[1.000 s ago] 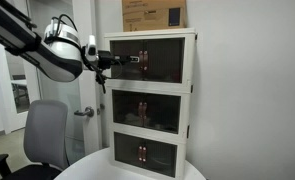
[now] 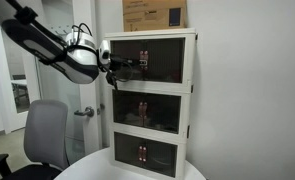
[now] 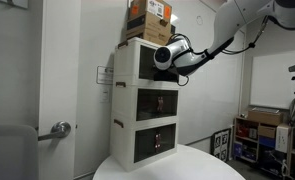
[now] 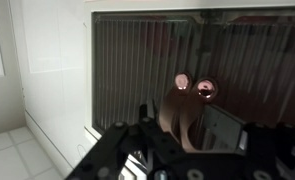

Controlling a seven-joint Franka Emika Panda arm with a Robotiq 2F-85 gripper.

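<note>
A white cabinet [image 2: 189, 92] of three stacked units has dark ribbed double doors. Brown strap handles [image 4: 173, 112] with copper studs hang at the middle of the top doors [image 2: 165, 58], which look shut. My gripper [image 2: 132, 63] is in front of the top unit, at about handle height. From the wrist, the dark fingers [image 4: 147, 116] stand apart at the bottom of the picture, with the straps running down toward the gap. Contact between fingers and straps cannot be made out. In exterior view 2 the gripper is dark against the top unit.
Cardboard boxes [image 3: 150, 27] sit on top of the cabinet. It stands on a round white table [image 3: 177, 168], whose front is clear. A grey chair [image 2: 47, 132] and a door handle [image 2: 85, 112] are to the left, below the arm.
Over the last second my arm and gripper have moved right, closer to the top doors' handles. The cabinet and its doors look unchanged.
</note>
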